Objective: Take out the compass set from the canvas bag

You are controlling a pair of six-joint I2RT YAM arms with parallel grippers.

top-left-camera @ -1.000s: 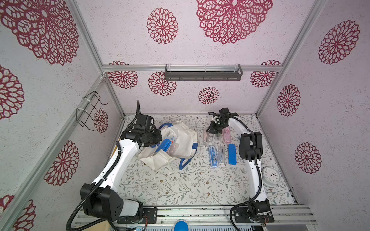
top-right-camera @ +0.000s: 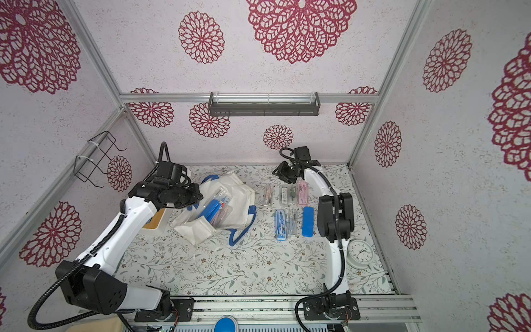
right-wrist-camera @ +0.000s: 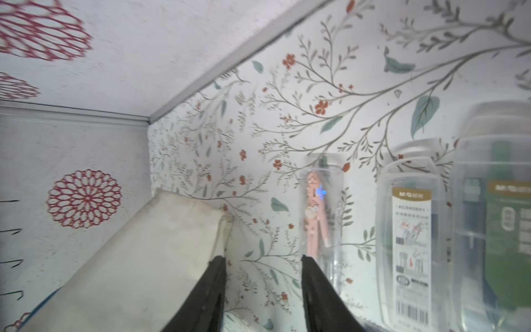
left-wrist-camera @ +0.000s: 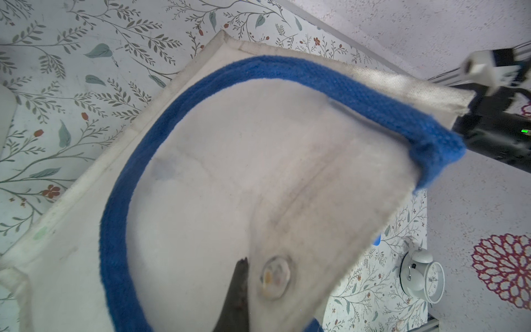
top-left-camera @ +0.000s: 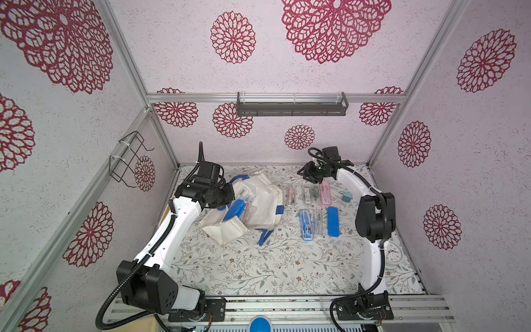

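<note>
The cream canvas bag (top-left-camera: 271, 202) with blue straps lies open at centre left, blue and clear cases (top-left-camera: 236, 209) inside. My left gripper (top-left-camera: 226, 198) hangs over it, shut, at a white flap beside the blue strap in the left wrist view. My right gripper is raised over the back right, fingers apart, nothing between them. Below it lie slim clear cases, one with pink items (right-wrist-camera: 315, 215), one labelled (right-wrist-camera: 412, 238), and a larger one (right-wrist-camera: 506, 232) with green inside.
A pink case (top-left-camera: 325, 193), light-blue case (top-left-camera: 306, 225) and blue case (top-left-camera: 333, 221) lie on the right. A white clock (top-right-camera: 360, 253) stands front right. A grey shelf (top-left-camera: 291, 110) is on the back wall; the front middle is clear.
My right gripper has risen from among the cases at the back right, uncovering them. My left arm and the bag look nearly unchanged.
</note>
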